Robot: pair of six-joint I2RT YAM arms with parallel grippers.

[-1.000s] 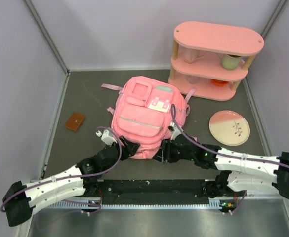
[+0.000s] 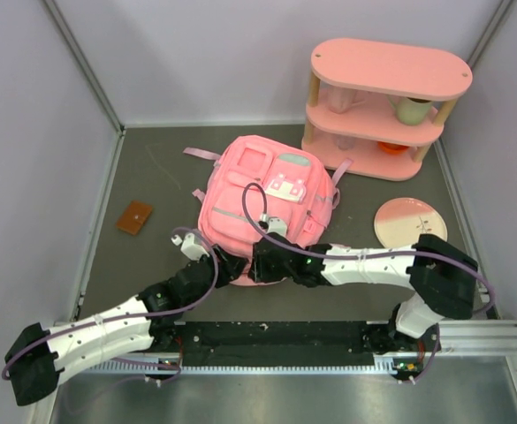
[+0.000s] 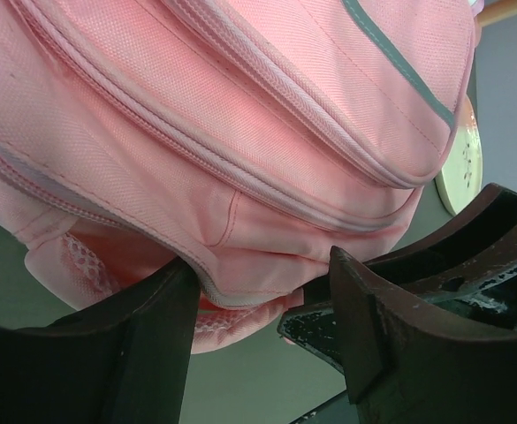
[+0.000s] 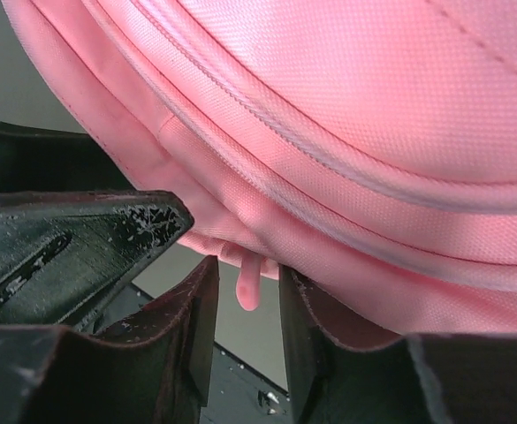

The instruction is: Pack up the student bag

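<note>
The pink student bag lies on the dark floor in the top view, its near edge beneath both grippers. My left gripper stands part open at that edge, a fold of the bag lying between its spread fingers. Close beside it on the right is my right gripper, its fingertips apart as well. A small pink pull tab hangs between them in the right wrist view, below the seam of the bag. Neither set of fingers is seen pinching the fabric. In the top view the arms hide the bag's near edge.
A pink shelf unit with cups and an orange bowl stands at the back right. A round plate lies to the bag's right, a small brown item to its left. Floor at the far left is clear.
My right gripper has moved left along the bag's near edge, coming close beside the left gripper. The left arm and the bag have stayed about where they were.
</note>
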